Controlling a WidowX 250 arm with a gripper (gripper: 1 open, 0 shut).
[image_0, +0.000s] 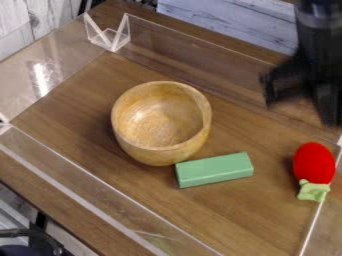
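Note:
A wooden bowl (162, 123) rests on the left-centre of the wooden board. A green block (214, 170) lies just below and right of it. A red object with a pale green end (314, 165) lies near the right edge. My gripper (297, 85) is a dark, motion-blurred shape at the upper right, raised above and apart from the red object; its fingers are too blurred to show their opening.
Clear acrylic walls (34, 150) border the board (94, 190), with an angular clear piece (107, 32) at the top left corner. The board is clear left of and behind the bowl.

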